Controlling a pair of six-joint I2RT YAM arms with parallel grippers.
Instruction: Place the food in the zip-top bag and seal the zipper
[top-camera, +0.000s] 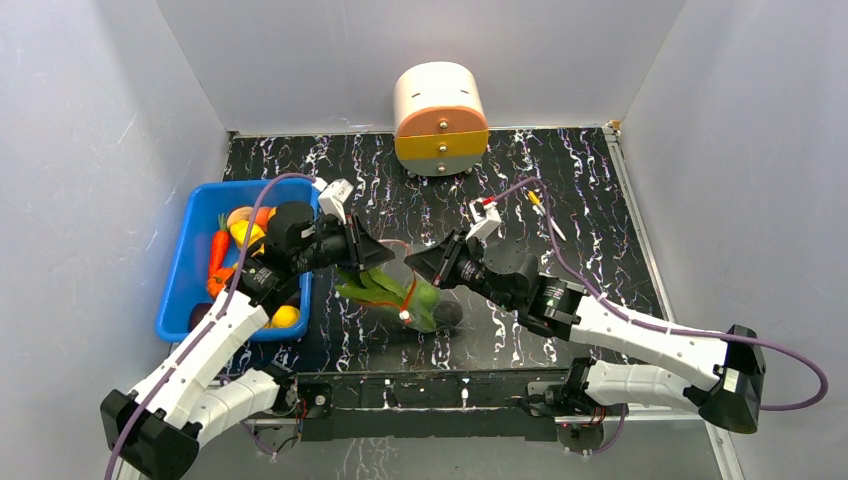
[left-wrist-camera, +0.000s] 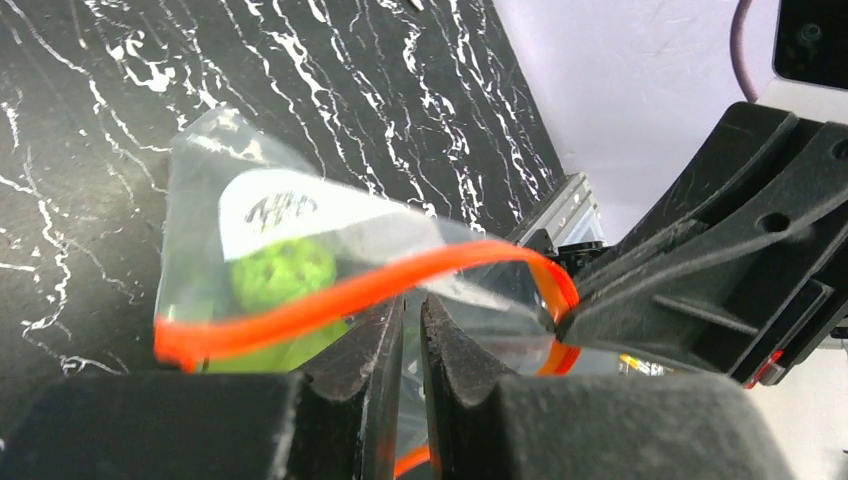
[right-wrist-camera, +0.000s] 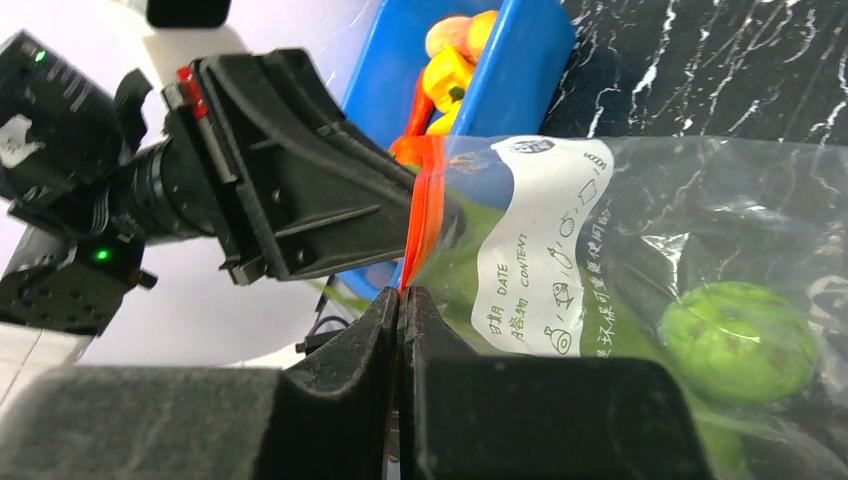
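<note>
The clear zip top bag (right-wrist-camera: 640, 160), with an orange zipper rim (left-wrist-camera: 420, 268), stands over the table between the two arms. Leafy greens (top-camera: 368, 285) stick out of its mouth toward the left. Inside lie a round green vegetable (right-wrist-camera: 740, 340) and a dark round item (top-camera: 448, 314). My right gripper is shut on the orange rim of the bag. At the bag's mouth, right above the greens, my left gripper is shut but for a narrow gap; what it pinches is hidden.
A blue bin (top-camera: 178, 270) of toy vegetables and fruit stands under the left arm. The drawer cabinet (top-camera: 442, 115) is at the back, and a pen-like tool (top-camera: 546, 215) lies behind the right arm. Between these, the back of the table is free.
</note>
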